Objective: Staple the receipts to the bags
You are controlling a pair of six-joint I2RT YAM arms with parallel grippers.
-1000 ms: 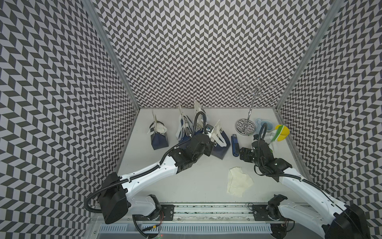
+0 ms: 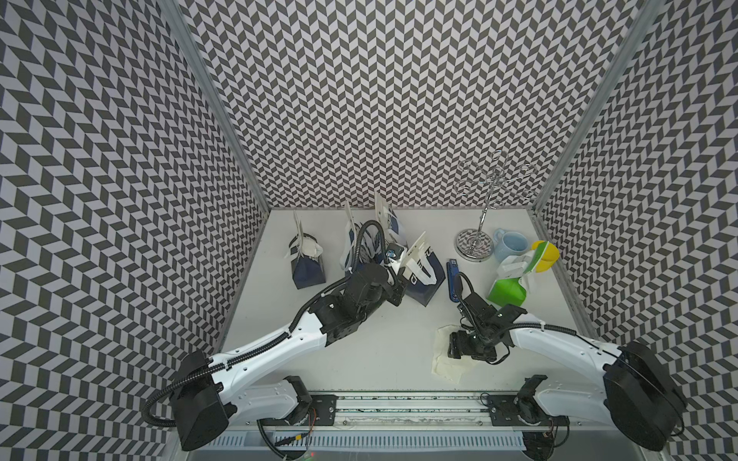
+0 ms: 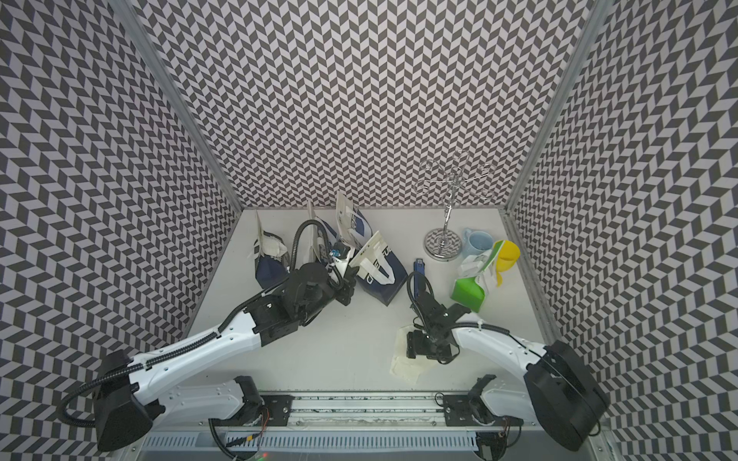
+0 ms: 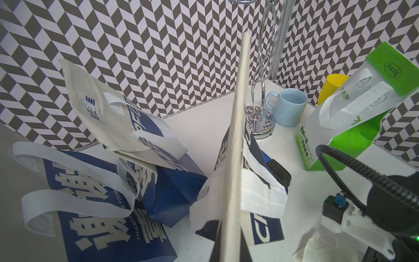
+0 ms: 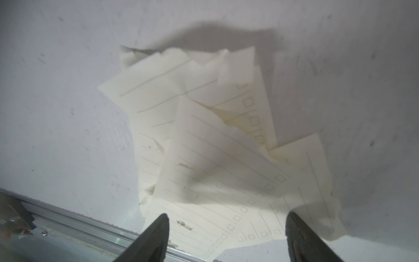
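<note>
Several cream-and-navy paper bags stand toward the back left. The rightmost one (image 2: 430,286) has its upper edge pinched in my left gripper, and its panel shows edge-on in the left wrist view. The loose pile of cream lined receipts (image 5: 209,174) lies on the table near its front edge. My right gripper hovers low over them, fingers apart, nothing gripped between. From above it covers part of the pile. A blue stapler (image 2: 453,281) rests on the table right of the held bag.
Behind on the right stand a chrome rack (image 2: 474,244), a light blue mug (image 2: 510,243), a yellow cup (image 2: 546,257) and a green-and-white bag (image 2: 507,290). The front left of the table (image 2: 376,353) is clear.
My right gripper has come from beside the stapler toward the front, over the receipts. The left arm has shifted slightly to the left.
</note>
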